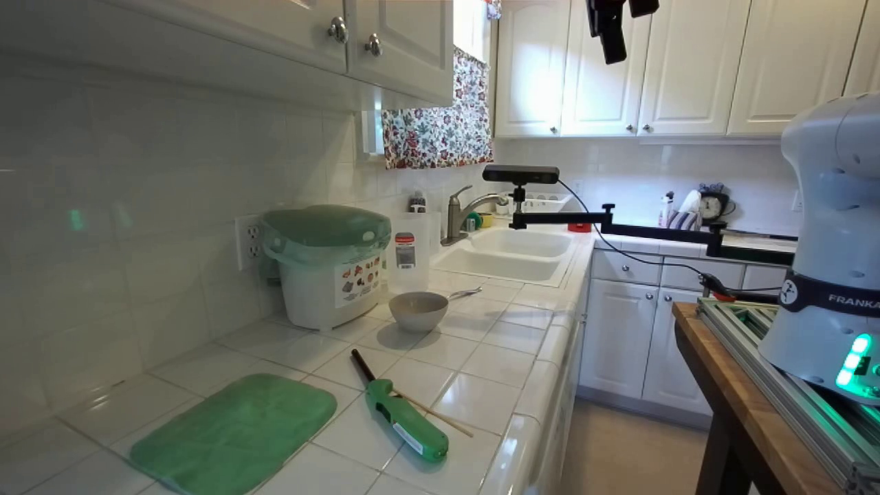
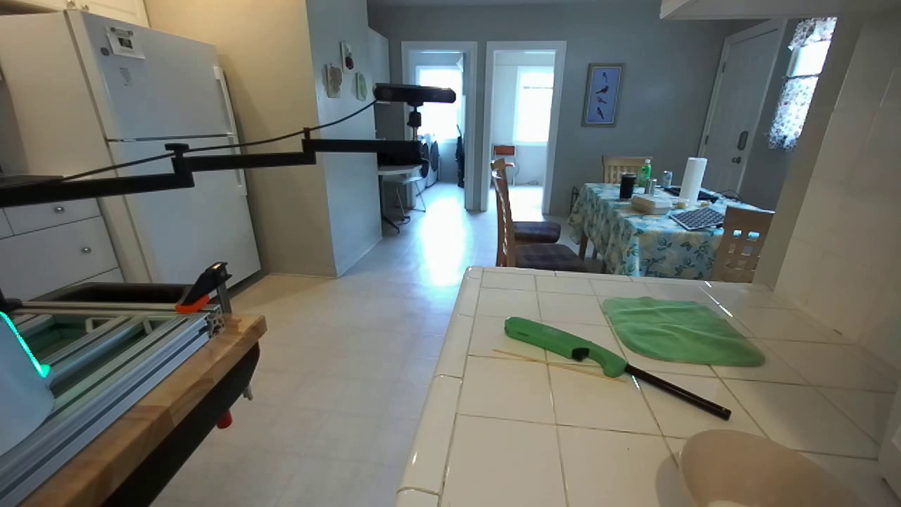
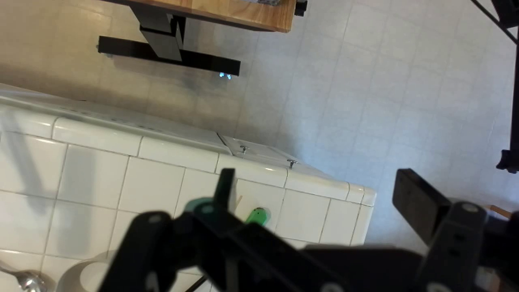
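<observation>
My gripper is open, its two dark fingers wide apart with nothing between them. It hangs high above the counter; in exterior view 1 only its dark tip shows at the top edge. Below it on the white tiles lies a green lighter (image 1: 408,421) with a black nozzle, beside a thin wooden stick (image 1: 433,412). A green cloth (image 1: 239,429) lies flat closer to the wall. Farther along, a grey bowl (image 1: 419,312) stands upright, with a metal spoon (image 3: 30,281) beside or in it; which one I cannot tell. The gripper's body hides most of the lighter in the wrist view.
A white bin with a green lid (image 1: 328,264) and a clear bottle (image 1: 410,251) stand against the wall, before the sink (image 1: 511,251). A camera on a black bar (image 1: 660,232) juts over the floor gap. The counter's front strip is mostly bare.
</observation>
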